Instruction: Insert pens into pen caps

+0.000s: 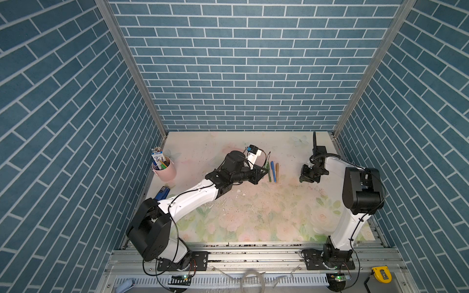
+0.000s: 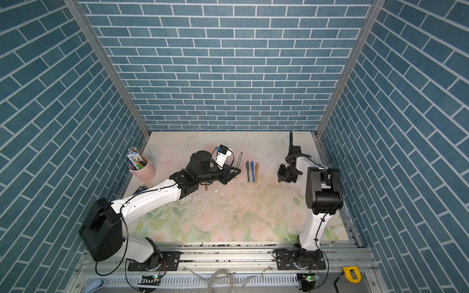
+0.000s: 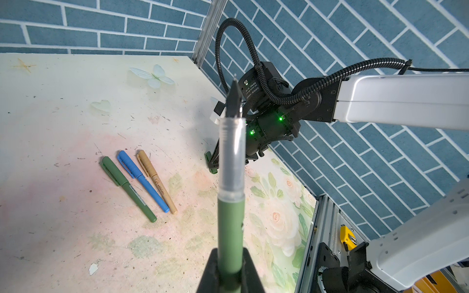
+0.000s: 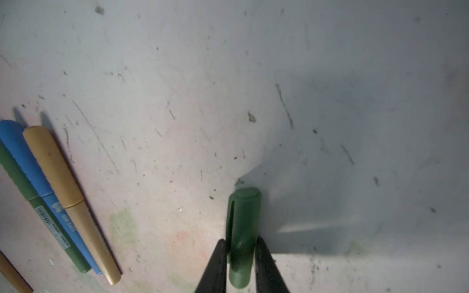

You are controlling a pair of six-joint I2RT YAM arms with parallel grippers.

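An uncapped green pen (image 3: 230, 229) stands tip-up in my left gripper, which is shut on it and held over the middle of the table. Low at the table's right, my right gripper is shut on a green pen cap (image 4: 246, 210), clip to its left. Three capped pens lie between them: green (image 3: 128, 189), blue (image 3: 143, 181) and tan (image 3: 156, 181). In the right wrist view part of a brown pen (image 4: 12, 273) shows at the lower left edge.
A pink cup (image 1: 164, 172) full of pens and other items stands at the table's left edge, with a dark blue object (image 1: 162, 193) in front of it. The back of the table (image 1: 205, 141) and the front middle are clear.
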